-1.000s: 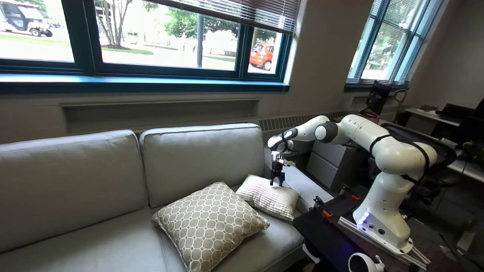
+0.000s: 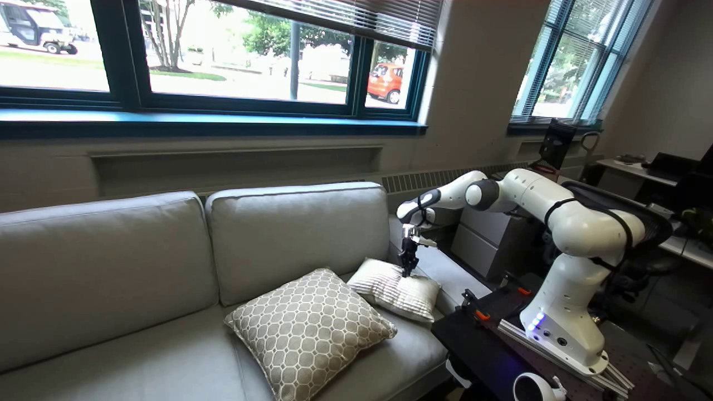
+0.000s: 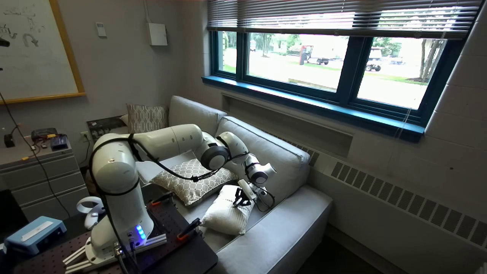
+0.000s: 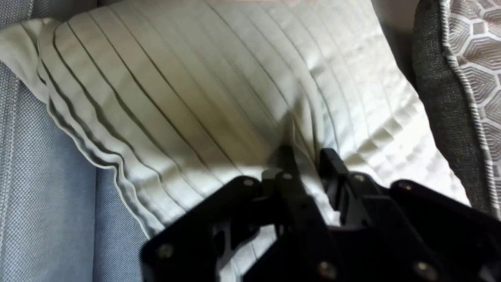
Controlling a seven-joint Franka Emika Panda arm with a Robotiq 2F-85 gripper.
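A white pleated pillow (image 2: 394, 288) lies in the corner of the couch against the armrest. My gripper points down onto it, and its dark fingertips (image 4: 327, 159) touch the cloth. The fingers stand close together, with a raised fold of the pillow's fabric between them. Whether they are tight on that fold cannot be made out; one fingertip is blurred. Creases run out from the fold in the wrist view. In exterior view 2 the pillow (image 3: 226, 212) rests on the seat under the gripper (image 3: 238, 201).
A tan patterned pillow (image 2: 311, 334) lies just left of the white one. The couch backrest (image 2: 301, 237) stands behind, and the armrest (image 3: 285, 233) borders the other side. The dark table (image 2: 478, 344) holding the arm's base is close to the seat. The left seat has a patterned pillow at its far end.
My gripper's fingers have come closer together; a second ago they stood visibly apart on the pillow. The wrist has shifted very slightly right. The pillow's top now looks more creased.
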